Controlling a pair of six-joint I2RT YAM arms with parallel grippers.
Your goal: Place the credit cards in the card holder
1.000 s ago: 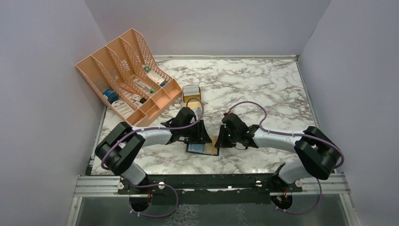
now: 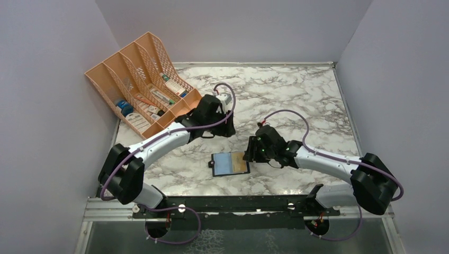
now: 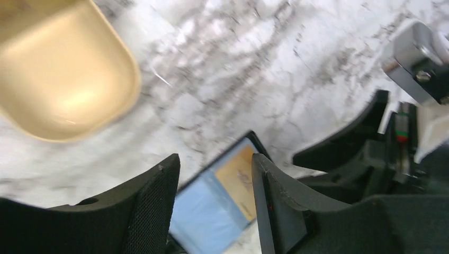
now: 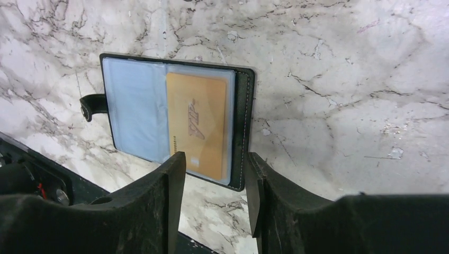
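A black card holder lies unfolded and flat on the marble table, its pale blue clear sleeve on the left. An orange-tan card sits on the right-hand page, apparently inside the clear pocket. My right gripper is over the holder's right side, its fingers apart with no object between them. Farther back, beyond the holder, my left gripper hangs in the air, also open and empty; in its wrist view, the holder and card show below and between its fingers.
At the left stands a peach organizer with tubes and bottles. The left arm covers most of a box near it, leaving only a pale corner showing. Bare marble stretches across the back right.
My left gripper has gone from over the holder toward the back, uncovering the blue sleeve and now hiding the card box. My right gripper has shifted only slightly. The holder slid a little right.
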